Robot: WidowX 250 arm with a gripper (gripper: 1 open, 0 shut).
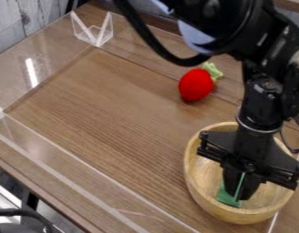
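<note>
My gripper (243, 175) reaches down into a pale wooden bowl (203, 196) at the lower right of the view. Beneath its fingers, a green object (226, 197) lies in the bowl, mostly hidden by the gripper. I cannot tell whether the fingers are closed on it.
A red tomato-like object (196, 86) and a small green item (211, 70) sit behind the bowl. A clear plastic V-shaped piece (94, 29) stands at the back left. The left and middle of the wooden table (97, 127) are clear.
</note>
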